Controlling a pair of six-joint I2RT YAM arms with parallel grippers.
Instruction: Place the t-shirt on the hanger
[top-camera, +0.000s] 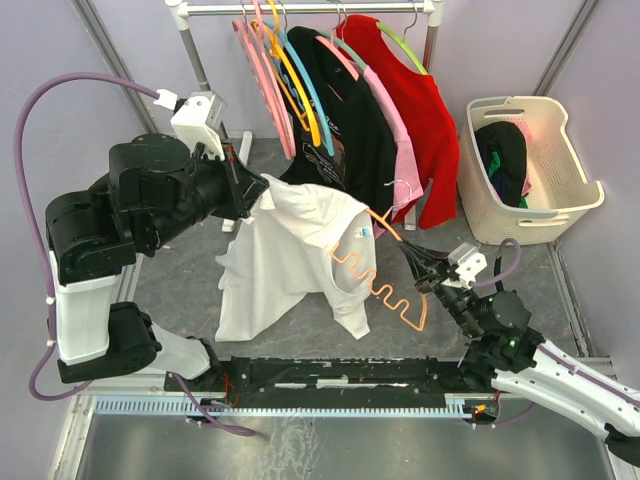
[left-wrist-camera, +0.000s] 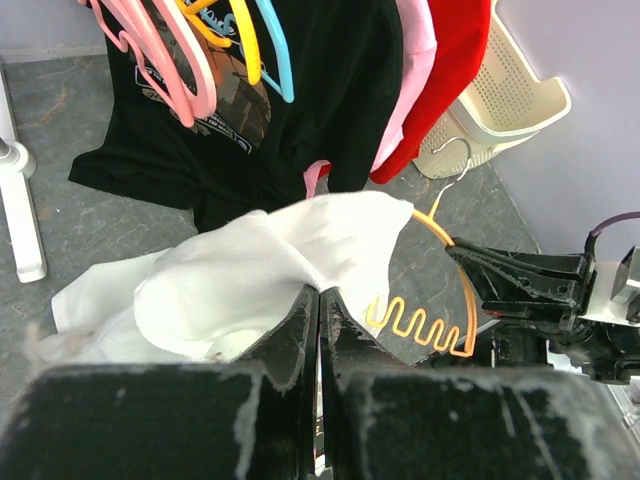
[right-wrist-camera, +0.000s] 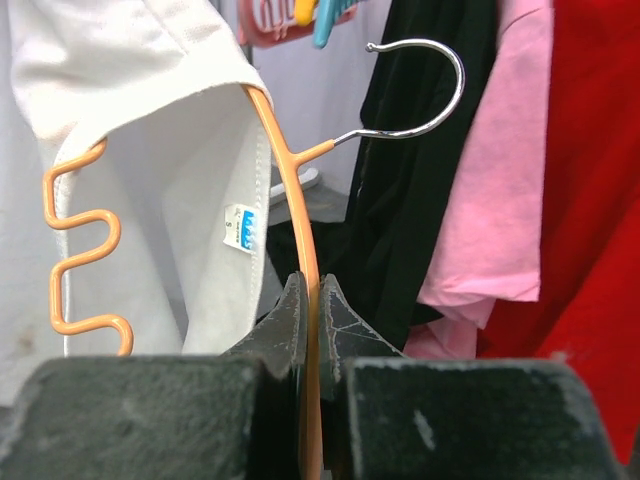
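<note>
A white T-shirt (top-camera: 280, 260) hangs from my left gripper (top-camera: 250, 200), whose fingers are shut on its cloth; in the left wrist view the fabric (left-wrist-camera: 240, 270) bunches above the fingertips. My right gripper (top-camera: 425, 270) is shut on an orange hanger (top-camera: 400, 310), seen vertical between the fingers in the right wrist view (right-wrist-camera: 305, 240). One end of the hanger runs inside the shirt's opening, beside a size label (right-wrist-camera: 240, 228); its metal hook (right-wrist-camera: 450, 105) is outside the cloth.
A rail (top-camera: 300, 8) at the back holds pink, yellow and blue hangers, black garments, a pink top and a red top (top-camera: 440, 150). A cream laundry basket (top-camera: 545, 215) stands at the right. Grey floor lies beneath.
</note>
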